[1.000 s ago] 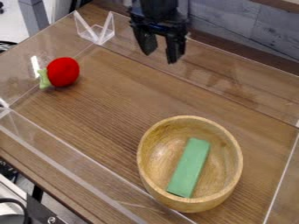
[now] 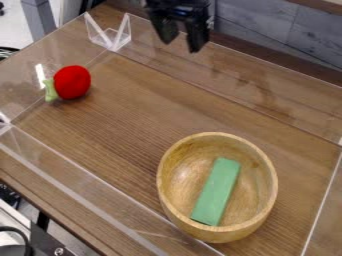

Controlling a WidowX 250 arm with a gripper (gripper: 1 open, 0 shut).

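Note:
My gripper [image 2: 178,30] is at the top centre of the camera view, dark and blurred over the back of the wooden table, standing open. A red ball [image 2: 72,82] sits at the left with a pale green piece beside it. A wooden bowl [image 2: 179,184] at the lower right holds a green block [image 2: 215,191]. A clear, angular object [image 2: 110,32] stands at the back left.
The middle and back right of the table [image 2: 174,100] are bare. A wall runs along the back right. Cables show at the top left and bottom left corners.
The gripper has moved up in the view, toward the back of the table. The ball, bowl and green block have not moved.

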